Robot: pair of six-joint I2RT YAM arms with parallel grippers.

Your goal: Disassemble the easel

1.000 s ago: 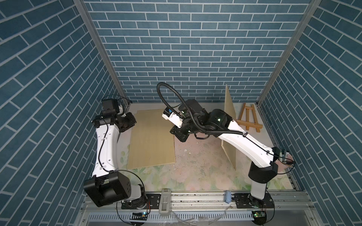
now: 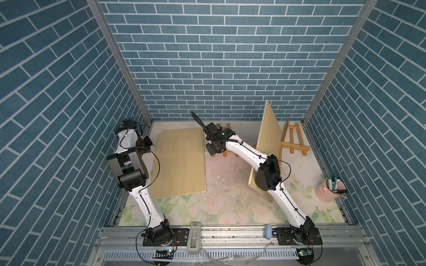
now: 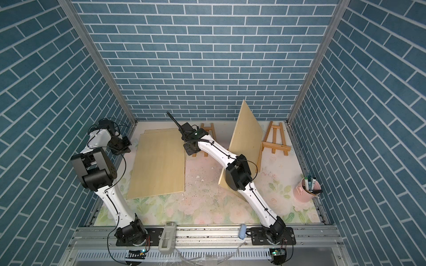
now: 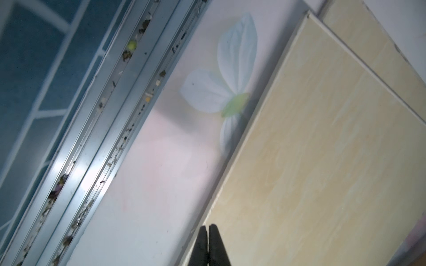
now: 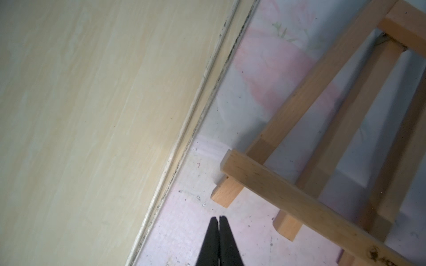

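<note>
Three wooden easels are in view, one mostly hidden behind the upright board. The middle one (image 2: 229, 127), partly hidden by my right arm, shows its slats and ledge (image 5: 306, 208) in the right wrist view. The other easel (image 2: 293, 145) is at the back right, beside a tall pale board (image 2: 271, 133) standing on edge, tilted. Other pale boards (image 2: 179, 164) lie flat and stacked at the left. My right gripper is shut and empty, over the gap between stack and middle easel. My left gripper is shut and empty, above the stack's left edge.
A pink cup (image 2: 327, 191) with tubes or brushes stands at the right front. The right forearm crosses in front of the upright board (image 3: 244, 133); contact cannot be told. Floral table surface (image 2: 226, 199) is clear in the front middle.
Both arms have folded backward toward the table's rear. The upright board has turned and tilted, its lower edge shifting left. The middle easel has come partly into view.
</note>
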